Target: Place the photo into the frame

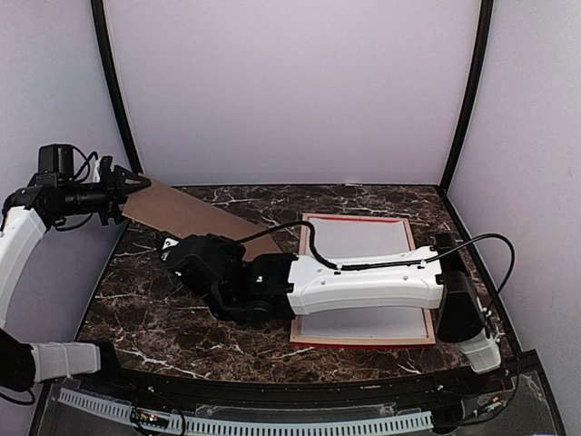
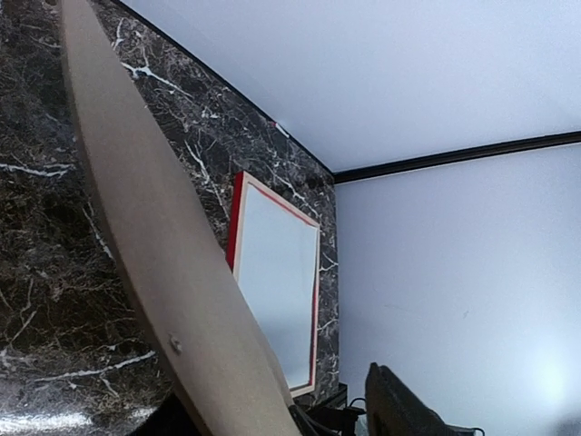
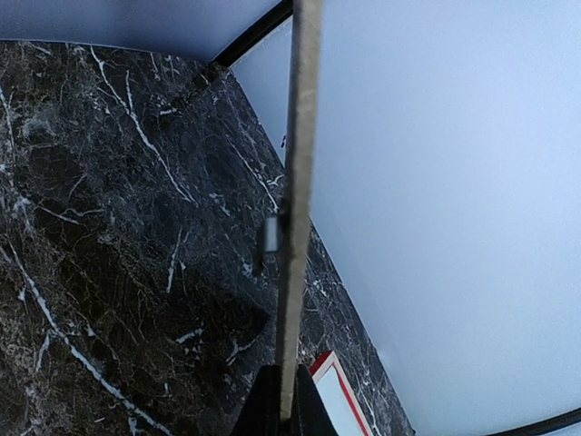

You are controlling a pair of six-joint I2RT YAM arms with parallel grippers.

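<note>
A stiff brown board [image 1: 200, 211] with a small metal tab hangs tilted above the left side of the table. My right gripper is shut on its edge; in the right wrist view the board is seen edge-on. At the board's far-left end, my left gripper [image 1: 125, 195] is open, its fingers [image 2: 392, 407] spread apart with part of the board between them. The picture frame [image 1: 363, 343], light wood with red edging, lies at the right of the table around a whitish surface [image 1: 359, 238]. My right arm covers its middle. No separate photo can be made out.
My right arm [image 1: 363, 286] stretches across the middle of the table with a loose cable [image 1: 395, 263] above it. Dark marble tabletop [image 1: 182, 341] is bare at the front left. White walls [image 1: 300, 91] enclose the back and sides.
</note>
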